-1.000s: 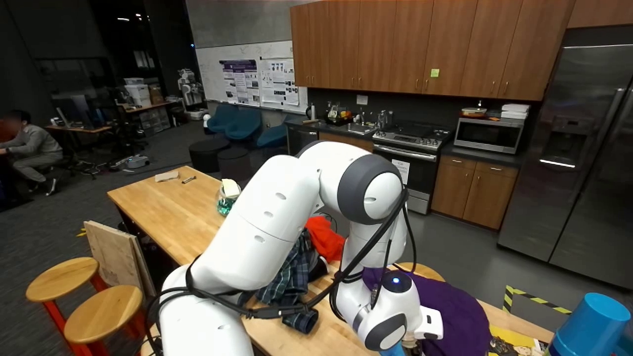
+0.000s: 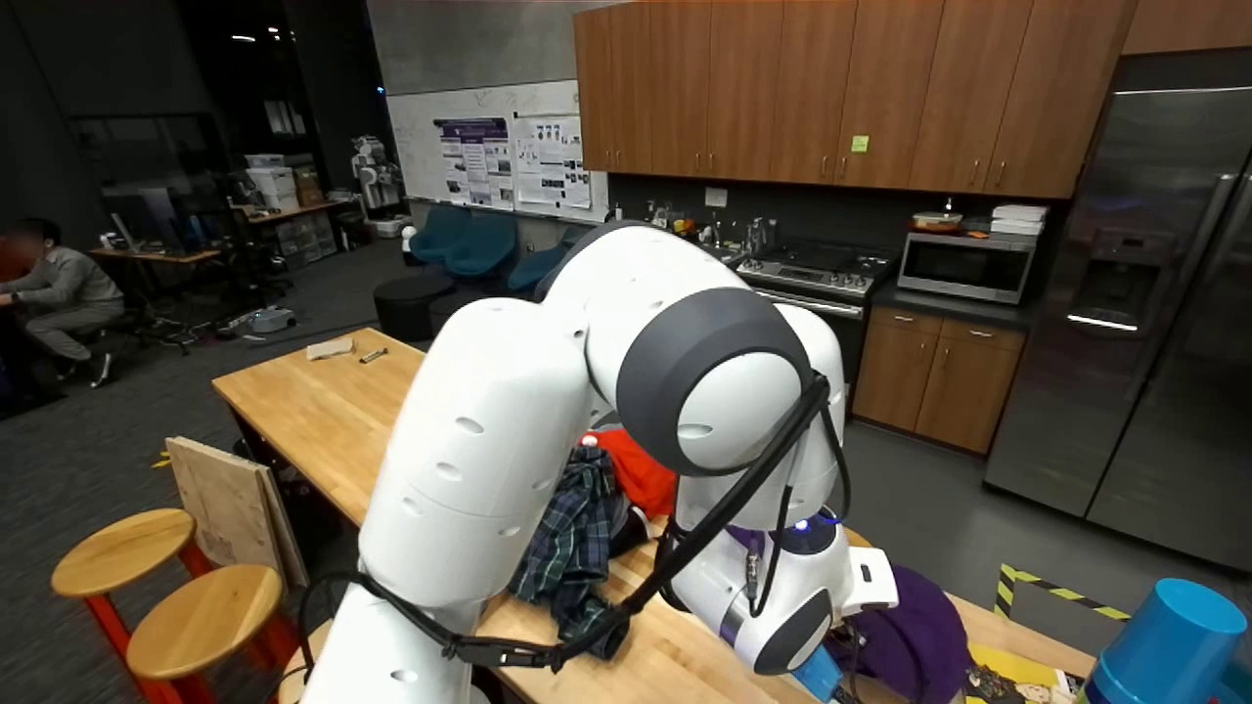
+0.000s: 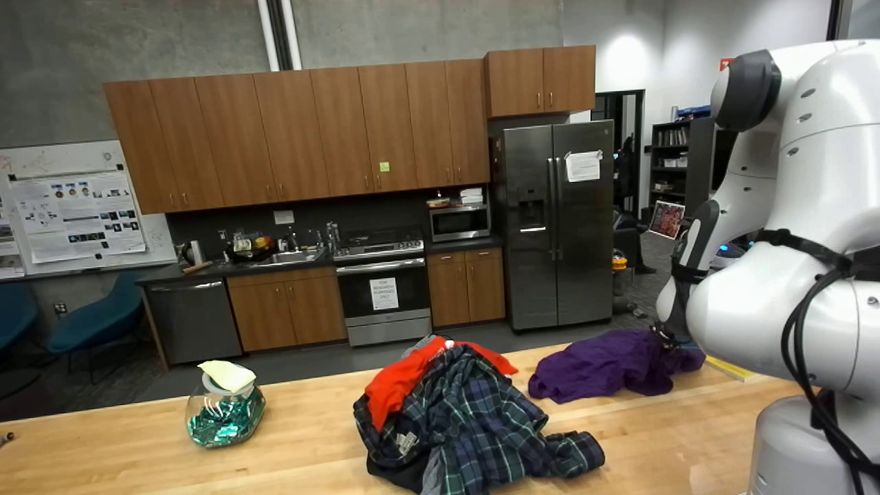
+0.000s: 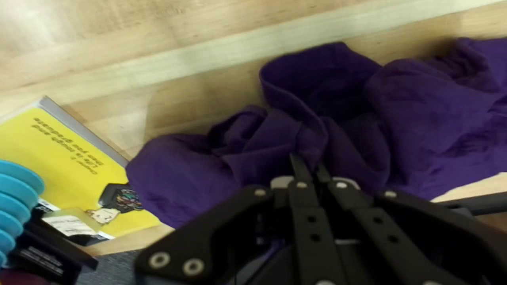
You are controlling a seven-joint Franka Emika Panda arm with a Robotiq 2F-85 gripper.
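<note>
Bunched purple cloth (image 4: 427,109) fills much of the wrist view, and a fold of it rises between the tips of my gripper, which is shut on it. In exterior view 2 the purple cloth (image 3: 590,366) lies on the right side of the table, my gripper (image 3: 678,339) over its right end. Exterior view 1 shows the purple cloth (image 2: 933,639) mostly behind the arm, the fingers hard to make out. A heap of dark plaid shirt (image 3: 495,412) and red cloth (image 3: 401,381) sits mid-table, apart from the purple cloth.
A yellow book (image 4: 71,166) lies beside the cloth, with blue stacked cups (image 4: 16,204) near it at the table edge. At the table's left stands a glass jar (image 3: 224,416) of green pieces. Bare wood (image 3: 313,412) separates jar and heap.
The arm's elbow and wrist have shifted, the wrist moving right and slightly up in exterior view 1. The arm now blocks the jar and part of the counter there.
</note>
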